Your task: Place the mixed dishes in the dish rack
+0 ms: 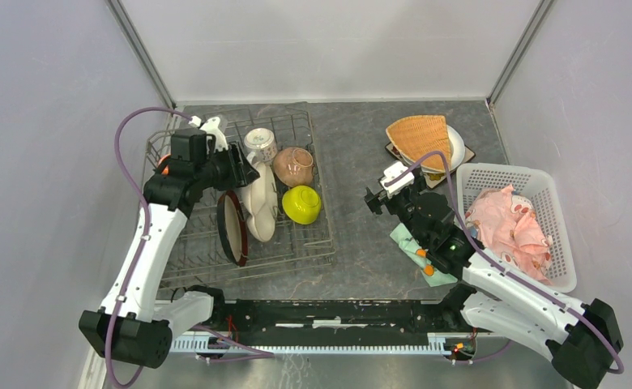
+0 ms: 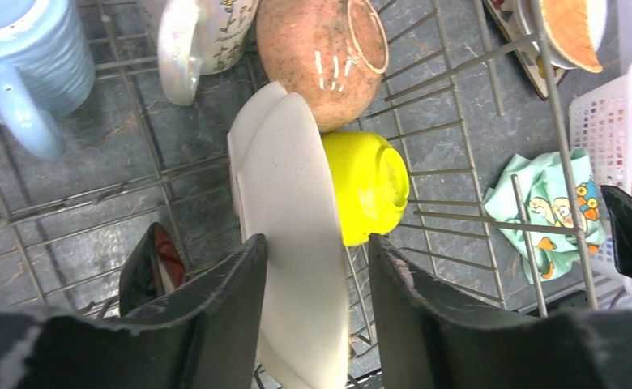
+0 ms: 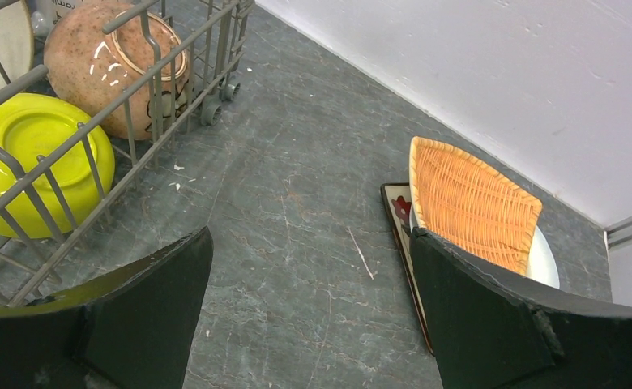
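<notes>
In the rack stand two cream plates, a dark-rimmed dish, a yellow bowl, a pinkish bowl, a white mug and a blue mug. My left gripper is over the cream plates, part open, its fingers either side of the front plate; contact is unclear. My right gripper stands open and empty right of the rack. A white plate with an orange woven basket lies on a tray at the back right.
A white basket with pink cloth is at the right. A green cloth lies partly under the right arm. Bare counter lies between rack and tray; walls enclose three sides.
</notes>
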